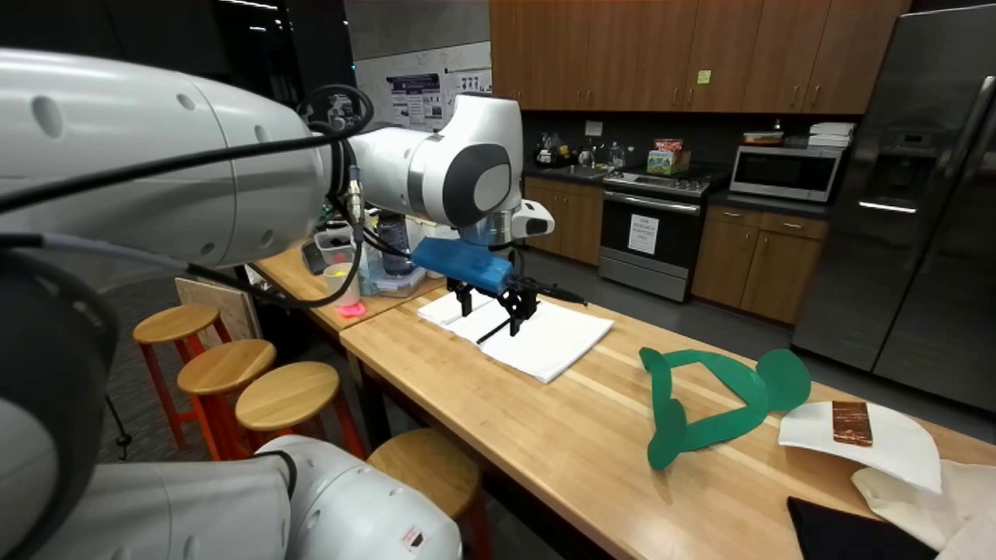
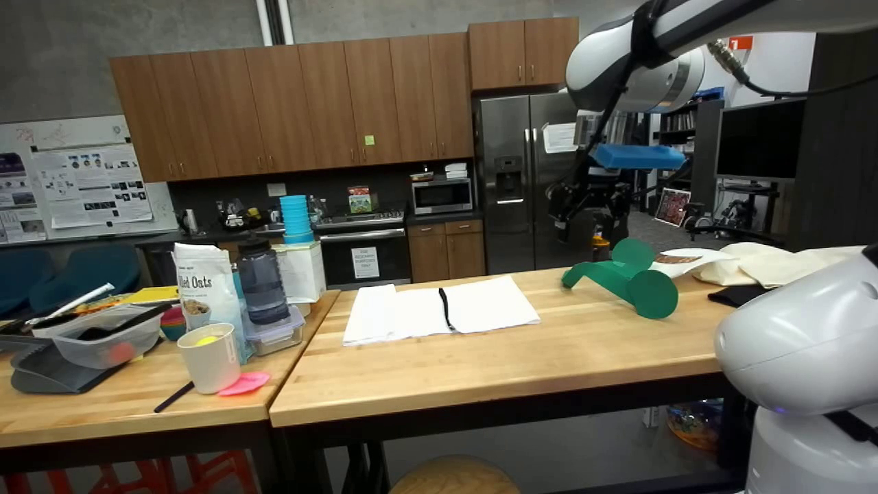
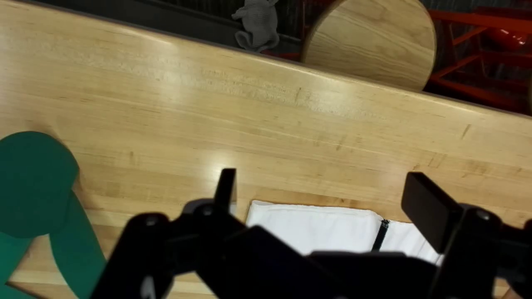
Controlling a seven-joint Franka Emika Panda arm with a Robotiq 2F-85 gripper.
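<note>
My gripper (image 1: 491, 316) hangs over the wooden table with its fingers apart and nothing between them. Beneath it, a white cloth (image 1: 565, 333) lies flat on the tabletop. A thin black strip (image 2: 446, 309) runs across that cloth. From the wrist view, the gap between my fingers spans bare wood and the near edge of the cloth, part of which my gripper hides. Off to one side sits a green looped piece (image 2: 619, 280) with round lobes, well clear of the gripper.
Beyond the green piece are a white sheet with a copper patch (image 1: 851, 423), a black cloth (image 1: 854, 532) and cream fabric (image 2: 778, 265). On the adjoining table stand a cup (image 2: 210, 362), an oats bag (image 2: 206, 284) and tubs. The wooden table's near strip is bare.
</note>
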